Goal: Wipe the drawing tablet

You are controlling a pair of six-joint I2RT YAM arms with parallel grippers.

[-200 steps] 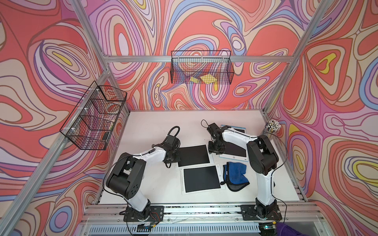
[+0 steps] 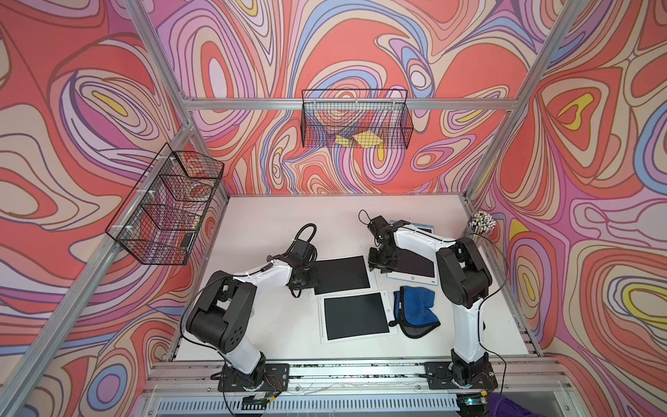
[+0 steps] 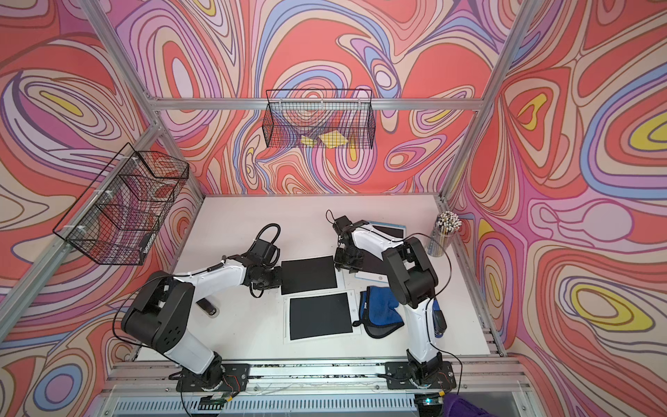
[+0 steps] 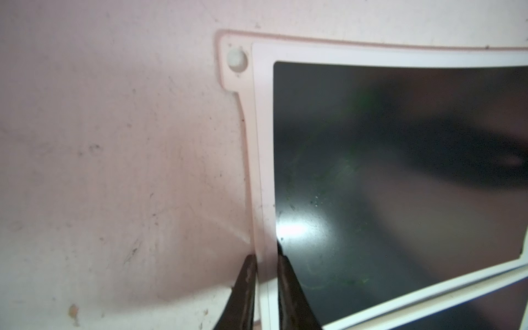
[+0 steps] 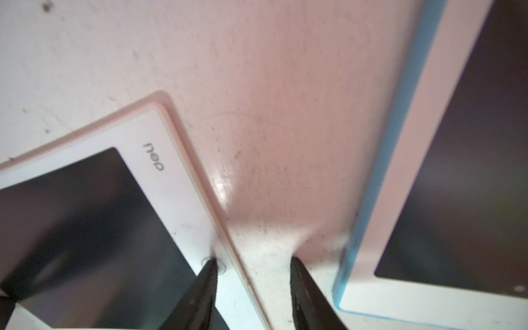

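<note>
The upper white-framed drawing tablet (image 2: 340, 274) lies flat in mid-table with a dark screen. Faint green marks show on that screen in the left wrist view. My left gripper is shut on the tablet's white left border, one finger at each side of it. Above the tablet's right border hovers my right gripper, open and empty, with its left finger (image 5: 206, 280) near a round button. A blue cloth piece with black trim (image 2: 418, 309) rests at the front right.
A second white-framed tablet (image 2: 356, 316) lies just in front of the first. A blue-edged tablet (image 2: 417, 265) sits to the right, partly under my right arm. A holder of pens (image 3: 448, 222) stands far right. The back of the table is clear.
My right gripper moved slightly right over the last second. The left arm and the tablets have hardly moved.
</note>
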